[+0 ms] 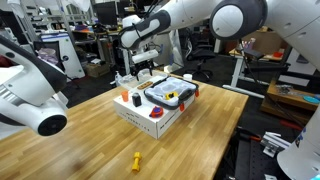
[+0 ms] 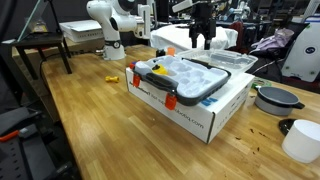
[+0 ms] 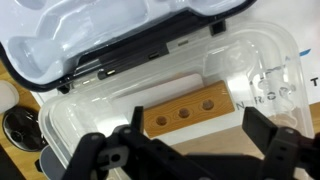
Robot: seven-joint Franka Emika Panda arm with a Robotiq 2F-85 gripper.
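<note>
My gripper stands open above a clear plastic lid or bin (image 3: pixel 75 127). A brown wooden strip with three round holes (image 3: pixel 187 110) shows between and beyond its fingers in the wrist view, apart from them as far as I can tell. Beside the clear plastic is the black-rimmed tray with pale compartments (image 3: pixel 75 35). In the first exterior view my gripper (image 1: pixel 139 68) hangs behind the white box (image 1: pixel 148 122). The second exterior view has the gripper (image 2: pixel 196 30) beyond the tray (image 2: pixel 207 80), its fingers pointing down.
A yellow item (image 1: pixel 136 161) lies alone on the wooden table. An orange cup (image 2: pixel 171 51) stands on the white box. A grey pot (image 2: pixel 277 99) and a white mug (image 2: pixel 302 141) stand to the right in the second exterior view. The front of the table is mostly bare.
</note>
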